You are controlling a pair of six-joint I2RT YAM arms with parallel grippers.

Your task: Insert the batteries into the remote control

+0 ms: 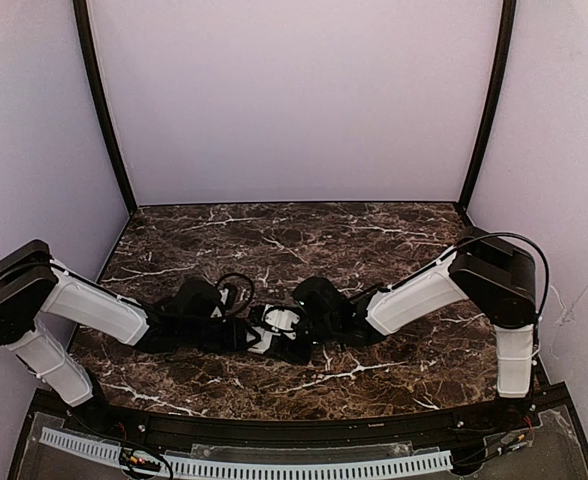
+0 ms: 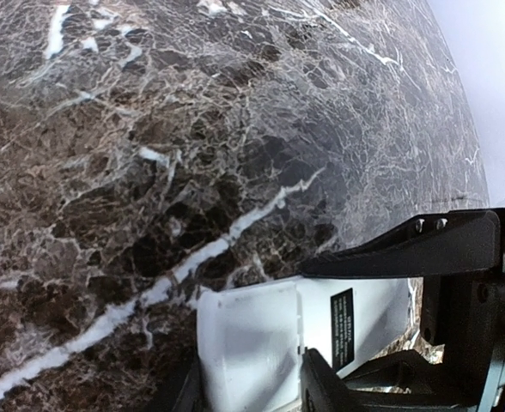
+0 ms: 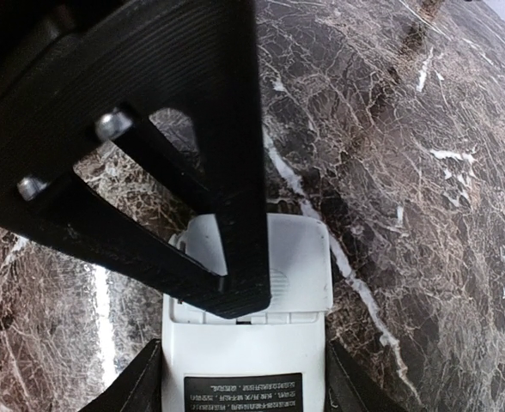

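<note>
The white remote control (image 1: 261, 342) is between both grippers at the front middle of the table. In the right wrist view its back (image 3: 244, 352) shows a black label, and the battery cover (image 3: 297, 257) at its upper end looks slightly offset. My right gripper has its fingertips on either side of the remote body. My left gripper (image 1: 246, 338) reaches in from the left; its black fingers cross over the cover in the right wrist view. In the left wrist view the remote (image 2: 244, 343) lies at the fingertips. No batteries can be made out.
The dark marble table (image 1: 274, 240) is otherwise clear behind and in front of the arms. Pale walls enclose it at the back and both sides, with a dark rail along the front edge.
</note>
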